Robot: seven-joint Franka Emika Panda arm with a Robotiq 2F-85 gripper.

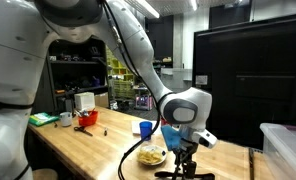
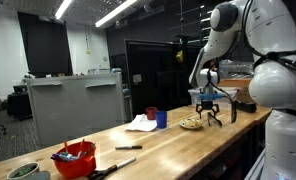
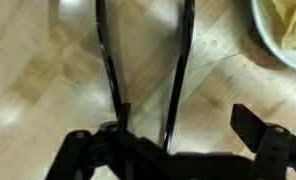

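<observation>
A pair of long black strips, perhaps the arms of tongs (image 3: 181,70), runs down the wrist view on the wooden table. In exterior view 1 a dark flat shape, probably the same black tool (image 1: 195,176), lies under my gripper (image 1: 183,168). My gripper is open, its fingertips apart. One black strip passes through the gap between them and the other runs close by the left finger (image 3: 123,115). A white bowl of yellow chips (image 3: 288,22) shows at the upper right of the wrist view, clear of the fingers.
The bowl (image 1: 150,154) and a blue cup (image 1: 146,128) stand near the gripper. Farther along are a red pot (image 2: 76,158), dark-handled utensils (image 2: 113,168) and a white cloth (image 2: 141,123). A pale plastic bin (image 1: 288,145) is at the right. The table's middle has open room.
</observation>
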